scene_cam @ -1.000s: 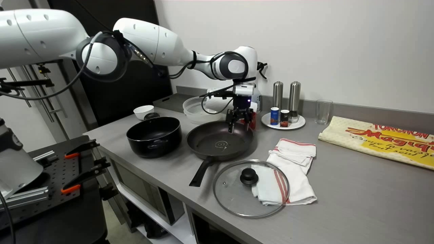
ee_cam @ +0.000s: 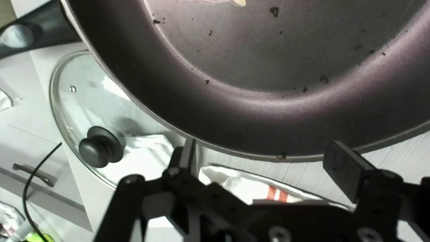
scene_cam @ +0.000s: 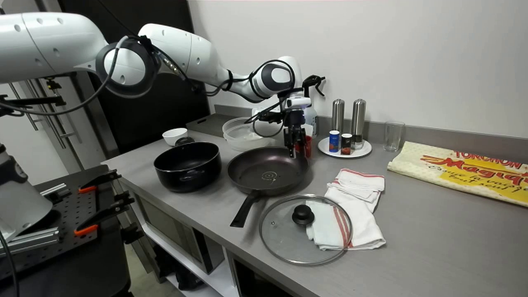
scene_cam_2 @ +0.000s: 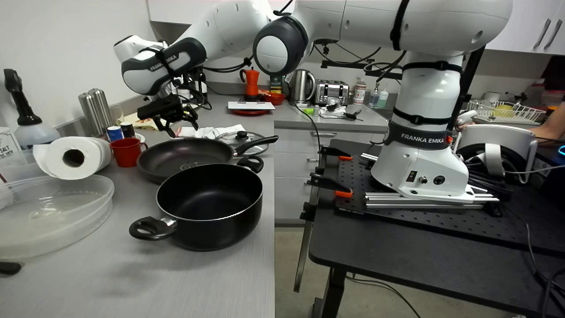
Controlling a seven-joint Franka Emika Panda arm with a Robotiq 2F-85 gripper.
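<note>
My gripper stands open in the wrist view, a wide gap between its fingers and nothing held. Beneath it is the rim of the dark frying pan [ee_cam: 242, 105], whose inside carries a few crumbs. In exterior view 1 the gripper [scene_cam: 297, 154] hangs over the far right side of that pan [scene_cam: 267, 170]. From the other side, both fingertips [scene_cam_2: 172, 134] appear above the pan [scene_cam_2: 182, 153]. A glass lid [scene_cam: 282, 237] with a black knob rests partly on a white, red-striped towel [scene_cam: 364, 218], near the pan's handle.
A black pot [scene_cam: 188, 168] is left of the pan. Close behind the gripper are a red mug [scene_cam_2: 127, 152], a paper roll [scene_cam_2: 87, 156] and clear plastic tubs [scene_cam_2: 63, 212]. Shakers and a plate [scene_cam: 324, 145] stand near the wall. The counter's front right is clear.
My gripper has turned and tilted a little, its fingertips shifting slightly right in exterior view 1. The wrist above has moved slightly left. Pan, pot, lid and towel are unmoved.
</note>
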